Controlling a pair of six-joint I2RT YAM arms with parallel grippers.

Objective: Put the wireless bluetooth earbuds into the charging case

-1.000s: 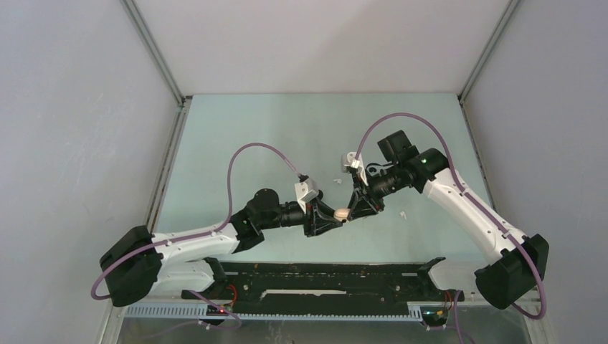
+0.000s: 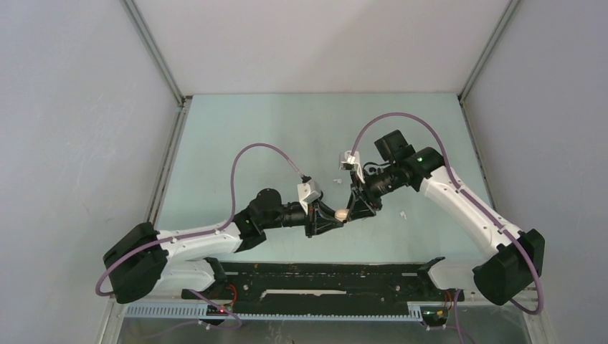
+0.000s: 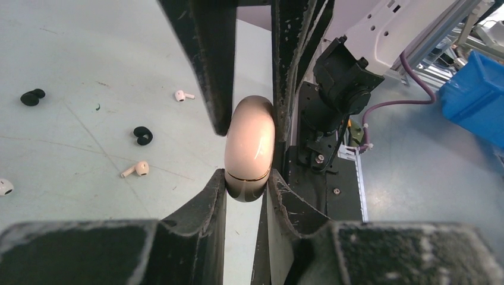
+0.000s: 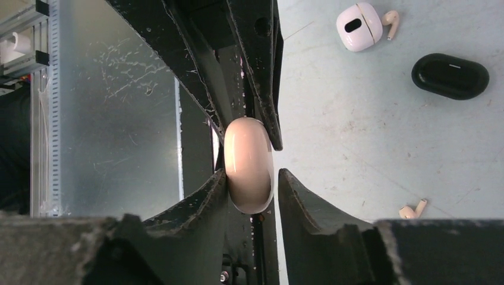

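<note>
Between the two grippers a glossy white charging case (image 2: 341,214), pinkish in this light, is held up over the front of the table. Its lid looks closed, with a thin seam near the lower end of the case (image 3: 249,145) in the left wrist view. My left gripper is shut on that end. Around the other end, my right gripper is slightly open: one finger lies against the case (image 4: 248,166), and a narrow gap shows at the other. White earbuds lie loose on the table; one earbud (image 4: 413,209) also shows in the right wrist view.
A second white case (image 4: 359,27) with an earbud (image 4: 390,22) beside it and a black case (image 4: 450,76) rest on the table. Two small black earbuds (image 3: 142,135) lie there too. A blue bin (image 3: 475,95) stands off the table.
The right gripper has shifted very slightly at the case. The left arm has edged a little to the right. The case stays nearly in place.
</note>
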